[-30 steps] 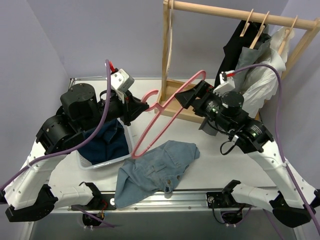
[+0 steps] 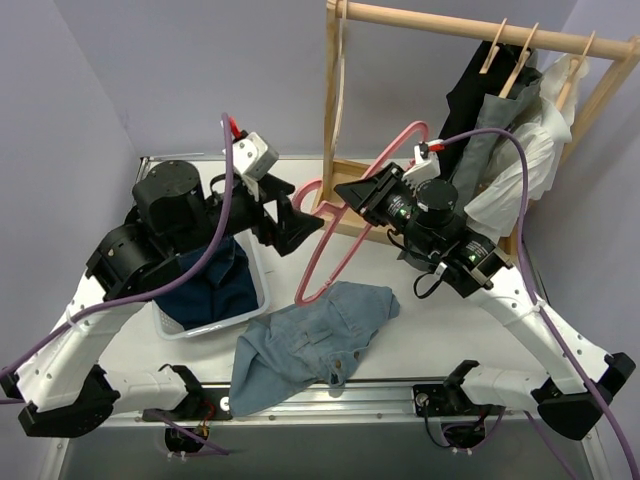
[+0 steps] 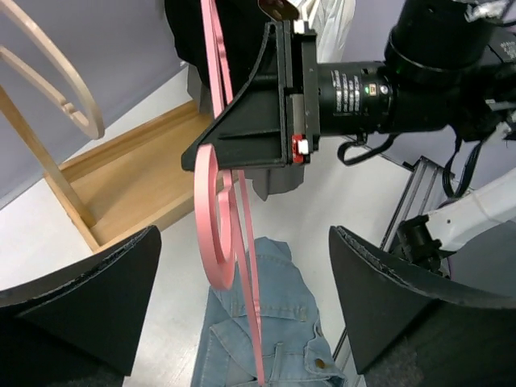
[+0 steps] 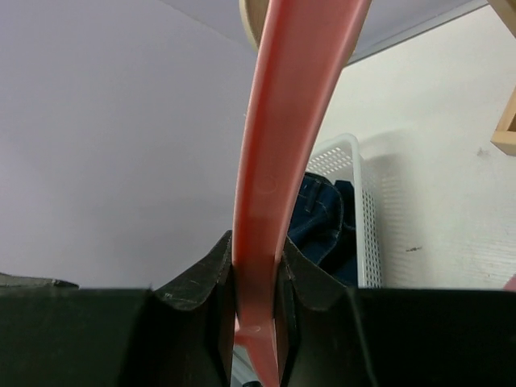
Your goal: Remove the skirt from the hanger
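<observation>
A pink hanger (image 2: 310, 270) is held in mid-air by my right gripper (image 2: 355, 190), which is shut on its long bar; in the right wrist view the pink bar (image 4: 274, 153) stands between the fingers. My left gripper (image 2: 290, 215) is open just left of it, and in the left wrist view the hanger's hook (image 3: 211, 226) hangs between the open fingers, farther off. A blue denim garment (image 2: 310, 335), apparently the skirt, lies spread on the table below, apart from the hanger.
A wooden rack (image 2: 440, 20) at the back holds black, grey and white garments (image 2: 510, 180) and an empty wooden hanger. A white basket (image 2: 230, 318) with navy cloth sits at the left. Free table shows right of the denim.
My right gripper has shut on the pink hanger. My left gripper has let go of it and opened. The hanger has turned more upright.
</observation>
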